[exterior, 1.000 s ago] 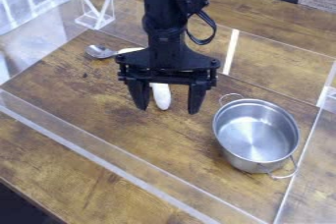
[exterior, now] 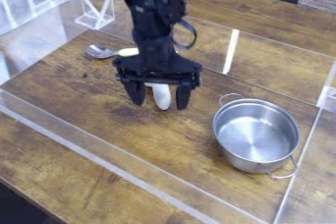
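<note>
My black gripper [exterior: 159, 88] hangs over the middle of the wooden table with its fingers spread apart, one on each side of a white elongated object [exterior: 163, 97]. The arm hides the upper part of that object, and I cannot tell whether the fingers touch it.
A steel pot [exterior: 253, 135] with handles stands at the right. A spoon-like metal utensil [exterior: 101, 51] lies behind the arm at the upper left. Clear panels edge the wooden table [exterior: 79, 140], whose front left is free.
The arm and gripper have moved back, away from the camera, and look smaller, now closer to the white object. The pot has not moved.
</note>
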